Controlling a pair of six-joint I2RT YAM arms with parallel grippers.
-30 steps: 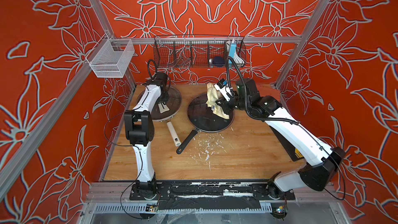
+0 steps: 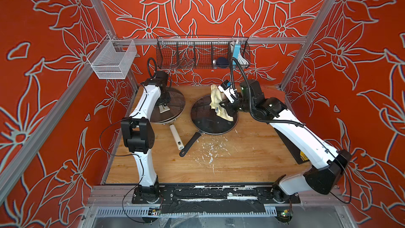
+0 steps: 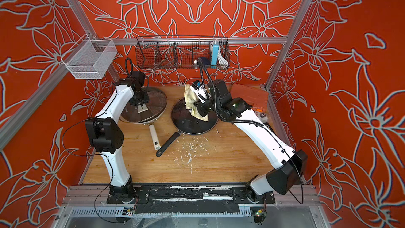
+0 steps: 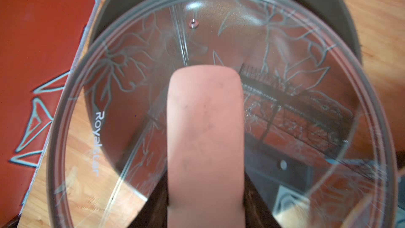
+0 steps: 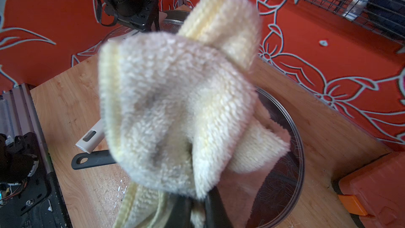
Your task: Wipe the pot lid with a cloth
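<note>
A glass pot lid (image 4: 126, 152) with a clear rim covers the pot (image 4: 346, 21) at the left, set off-centre so that part of the pot's edge shows past it. My left gripper is shut on the lid's pale upright handle (image 4: 205, 130), one finger on each side. A cream fluffy cloth (image 5: 168, 109) hangs bunched from my right gripper, which is shut on it. In the top left view the cloth (image 2: 217, 99) is over the dark round pan (image 2: 202, 120); its folds hide part of the pan's shiny surface.
A pale handle (image 2: 176, 137) and a black pan handle (image 2: 189, 144) point toward the front. White flakes (image 2: 211, 152) are scattered on the bare front table. A black wire basket (image 2: 181, 54) hangs at the back, and a white basket (image 2: 111, 63) at the left.
My left gripper has shifted slightly left and back, and the left arm's elbow has swung left. The right arm and cloth look unmoved.
</note>
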